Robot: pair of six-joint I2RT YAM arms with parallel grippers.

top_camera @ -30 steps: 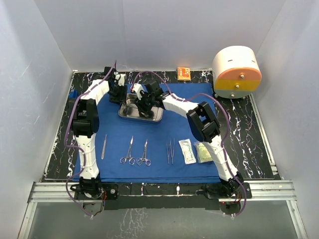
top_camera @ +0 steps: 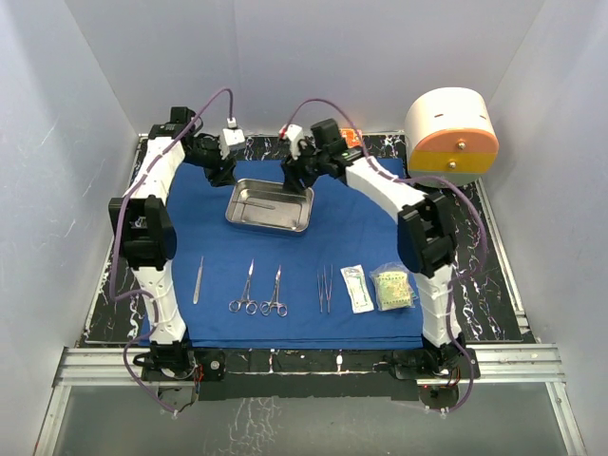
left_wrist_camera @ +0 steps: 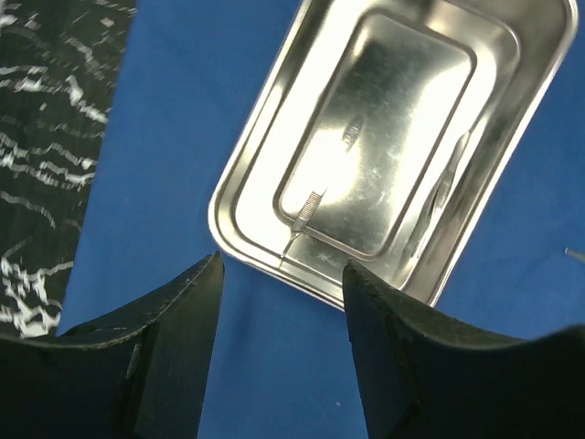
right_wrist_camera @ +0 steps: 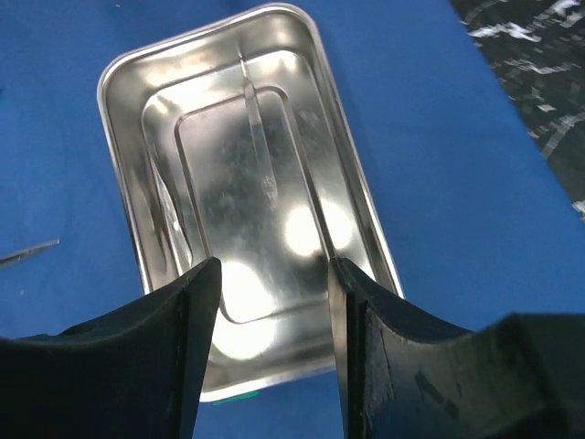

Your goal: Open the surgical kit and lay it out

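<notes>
A steel tray [top_camera: 270,220] sits on the blue cloth toward the back, holding thin slim instruments, one a scalpel-like handle [right_wrist_camera: 260,146]. My left gripper hovers just off the tray's left end, open and empty. My right gripper is over the tray's right end, part open with nothing visible between its fingers. Along the front of the cloth lie a slim instrument [top_camera: 199,280], two scissor-like tools [top_camera: 275,299], tweezers [top_camera: 328,290], a white packet [top_camera: 357,288] and a bagged gauze pack [top_camera: 393,289].
A rounded cabinet [top_camera: 450,133] stands at the back right on the dark marble table. An orange box [top_camera: 351,134] is partly hidden behind the right arm. The middle and left of the cloth [top_camera: 199,237] have free room.
Both grippers have risen away from the tray's interior: the left moved back, the right moved to the right toward the tray's right end.
</notes>
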